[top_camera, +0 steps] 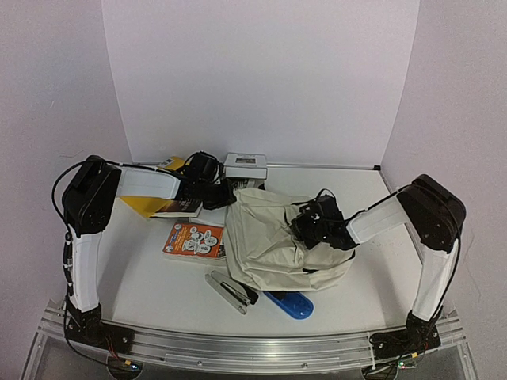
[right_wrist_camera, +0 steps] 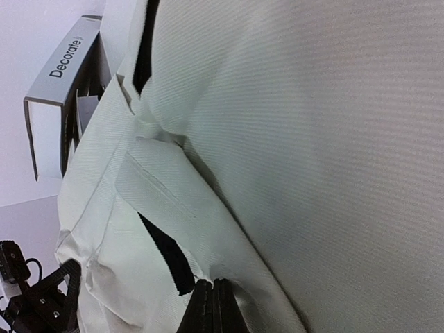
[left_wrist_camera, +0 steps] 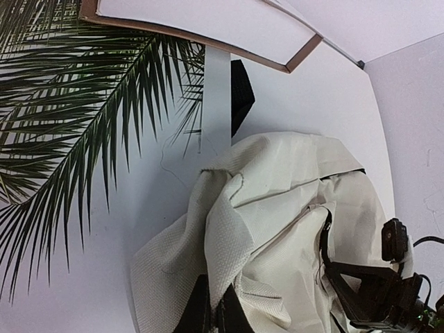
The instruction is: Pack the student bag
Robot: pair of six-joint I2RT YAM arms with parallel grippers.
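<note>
A cream cloth bag (top_camera: 269, 245) lies rumpled in the centre of the table. My left gripper (top_camera: 228, 196) is at the bag's upper-left corner, shut on a pinched fold of the fabric (left_wrist_camera: 225, 229). My right gripper (top_camera: 301, 226) is down on the bag's middle right, shut, its tips against the cloth beside a dark slot (right_wrist_camera: 166, 250); no held fabric shows clearly between them.
An orange book (top_camera: 196, 240), darker books and a yellow folder (top_camera: 141, 204) lie at left. A white box (top_camera: 245, 164) stands behind the bag. A stapler (top_camera: 228, 294) and a blue case (top_camera: 295, 305) lie in front. The table's right side is clear.
</note>
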